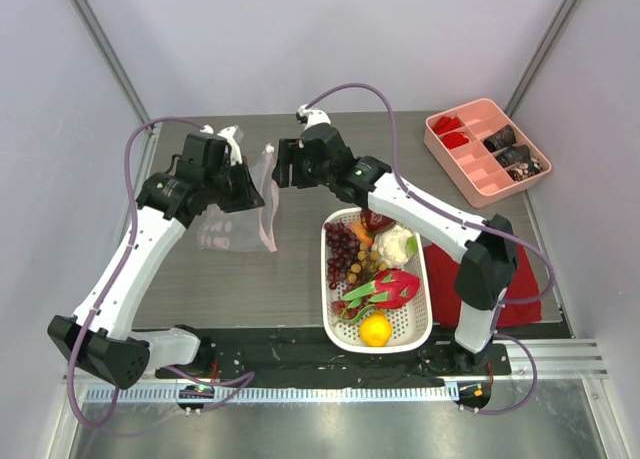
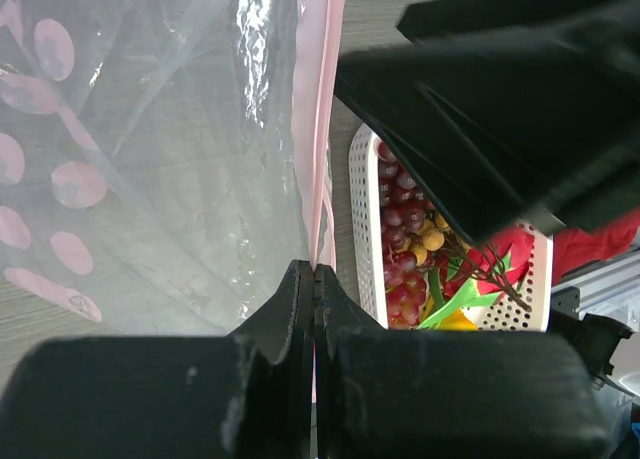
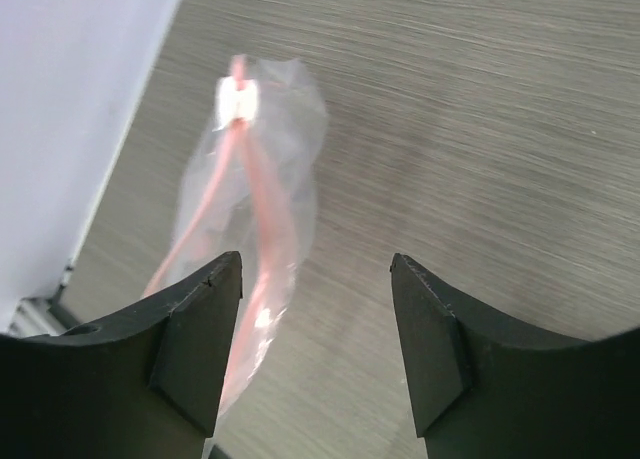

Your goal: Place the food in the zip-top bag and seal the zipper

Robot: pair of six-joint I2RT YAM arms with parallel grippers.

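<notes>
The clear zip bag (image 1: 230, 234) with pink edges (image 2: 320, 129) hangs upright from my left gripper, which is shut on its edge. My right gripper (image 1: 288, 161) is part open just right of the bag's top; in the right wrist view the bag (image 3: 280, 159) shows behind and between its fingers. The white basket (image 1: 405, 329) holds grapes (image 1: 340, 249), a dragon fruit (image 1: 398, 289), cauliflower (image 1: 395, 247), an orange fruit (image 1: 376, 329) and a dark red fruit (image 1: 376, 222).
A pink compartment tray (image 1: 480, 187) with red and dark items stands at the back right. A red cloth (image 1: 525, 294) lies right of the basket. The grey table (image 1: 300, 129) is mostly clear at the back and centre.
</notes>
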